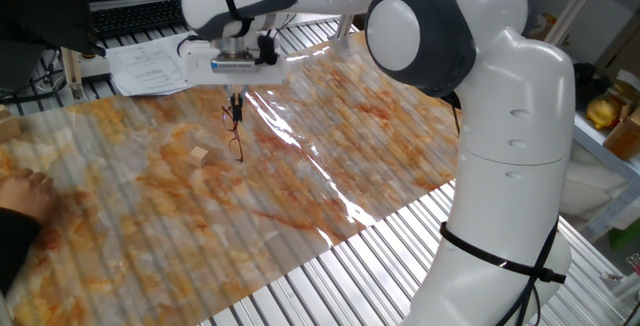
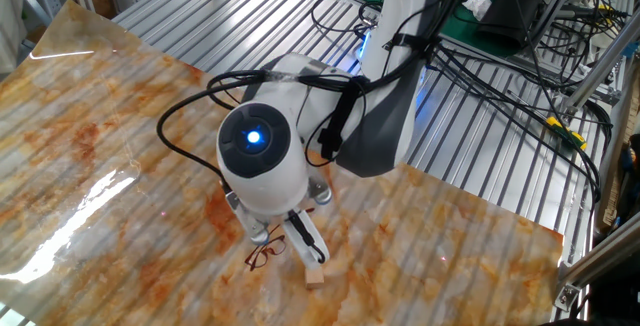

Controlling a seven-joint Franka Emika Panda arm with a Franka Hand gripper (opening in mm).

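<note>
A pair of thin brown-framed glasses dangles from my gripper, which is shut on it. The lenses hang one above the other over the patterned sheet. From the other side, the glasses show partly below the hand, whose body hides the fingertips there. A small wooden block lies on the sheet a little left of the glasses in exterior view 1. In exterior view 2 the same block shows just beyond the hand's white end.
An orange-and-white marbled sheet covers much of the slatted metal table. A person's hand rests at its left edge. Papers and a keyboard lie at the back. Most of the sheet is bare.
</note>
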